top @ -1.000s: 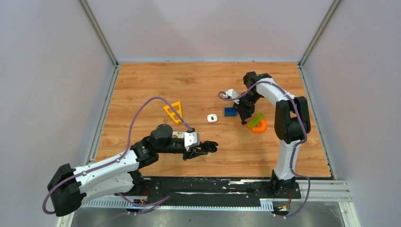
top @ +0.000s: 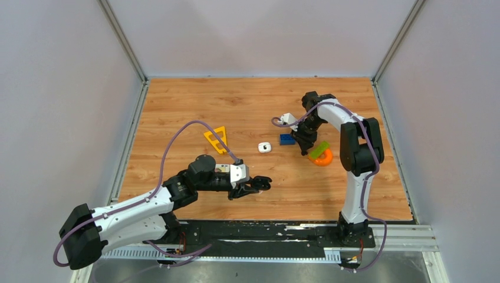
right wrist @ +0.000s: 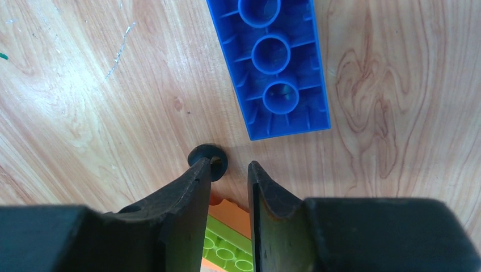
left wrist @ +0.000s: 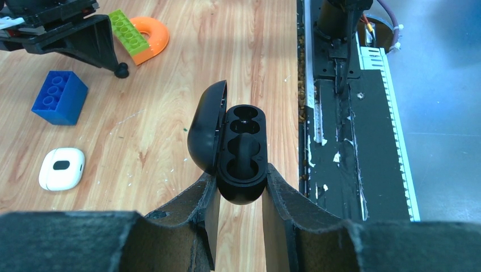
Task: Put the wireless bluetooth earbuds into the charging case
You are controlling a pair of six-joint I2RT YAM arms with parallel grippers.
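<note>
The black charging case point(left wrist: 242, 190) is in my left gripper, which is shut on it, with its lid point(left wrist: 207, 129) standing open. A dark rounded shape, which looks like an earbud, fills the near slot; the far slot looks empty. In the right wrist view a black earbud point(right wrist: 209, 161) lies on the wood by the tip of one finger of my right gripper. That gripper is partly open, low over the table, with nothing held between its fingers. The left wrist view shows the same earbud point(left wrist: 121, 70) beside the right fingertips.
A blue brick point(right wrist: 286, 73) lies close to the right gripper. On its other side are a green brick point(top: 319, 149) and an orange ring point(top: 325, 158). A white case point(top: 265, 147) and a yellow triangle point(top: 217, 140) lie farther left. The middle front of the table is clear.
My right arm has leaned slightly left at the elbow, and its wrist has shifted a little. The left arm and the case have stayed still.
</note>
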